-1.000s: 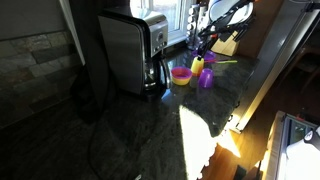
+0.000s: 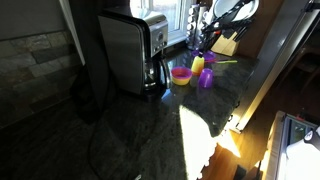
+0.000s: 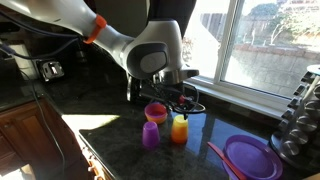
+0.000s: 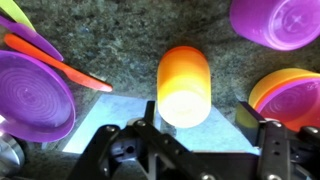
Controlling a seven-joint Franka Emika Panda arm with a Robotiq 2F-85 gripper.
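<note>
An orange cup [image 4: 184, 75] with a yellowish end stands on the dark counter, below and between the spread fingers of my gripper. No contact with either finger shows. In exterior view 2 this cup [image 3: 180, 130] is yellow on top and orange lower down, and my gripper [image 3: 180, 104] hangs just above it. A purple cup [image 3: 151, 135] stands close by. Beside it is a yellow-orange bowl [image 3: 158, 119] with pink inside, which in the wrist view lies near the right finger [image 4: 247, 117].
A purple plate [image 3: 262, 160] with a red utensil [image 3: 228, 160] lies by the window. Stacked dark holders [image 3: 297, 125] stand at the counter's right edge. A coffee maker [image 2: 139, 55] is beside the bowl. The front counter [image 2: 150, 135] is clear.
My arm has shifted slightly near the yellow-orange cup. The cups and bowl stay where they were.
</note>
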